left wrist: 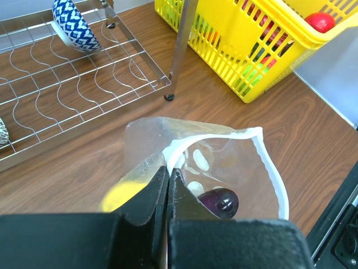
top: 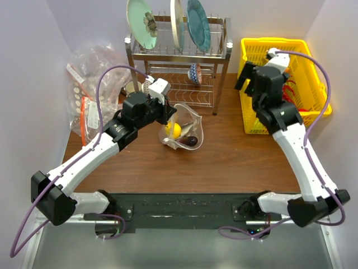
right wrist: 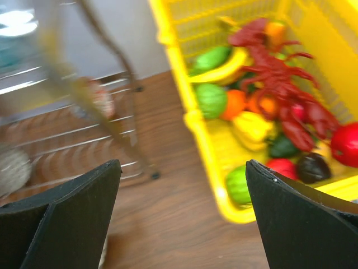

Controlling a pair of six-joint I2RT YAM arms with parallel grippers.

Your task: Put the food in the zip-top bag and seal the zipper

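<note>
A clear zip top bag [top: 196,126] stands open on the wooden table, holding a yellow food [top: 173,130] and a dark purple one [left wrist: 218,203]. My left gripper is shut at the bag's white-edged rim; whether film is between its tips is hard to tell. My right gripper is open above the yellow basket [right wrist: 198,140], which holds toy foods: a red lobster [right wrist: 279,95], a banana [right wrist: 218,73], peppers and other produce. The right wrist view is blurred.
A metal dish rack [top: 224,50] with plates and a patterned bowl [left wrist: 75,25] stands behind the bag. Loose plastic bags [top: 92,89] lie at the left. The table's front is clear.
</note>
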